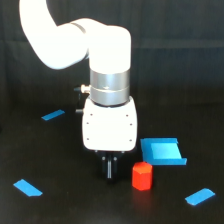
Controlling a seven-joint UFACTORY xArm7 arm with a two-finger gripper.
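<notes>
A red block point(142, 177) stands on the dark table, right of my gripper point(111, 177). The gripper hangs pointing down from the white arm, its dark fingers low and close to the tabletop. A narrow stretch of dark table shows between them and the block in this view. Against the black surface, the fingers are too dark to tell whether they are open or shut. Behind the block lies a blue square point(162, 151) with a lighter blue middle, flat on the table.
Blue tape strips mark the table at the front left point(27, 188), front right point(200, 197) and back left point(53, 115). The tabletop left of the gripper is clear, and so is the front middle. A dark curtain point(170, 60) hangs behind.
</notes>
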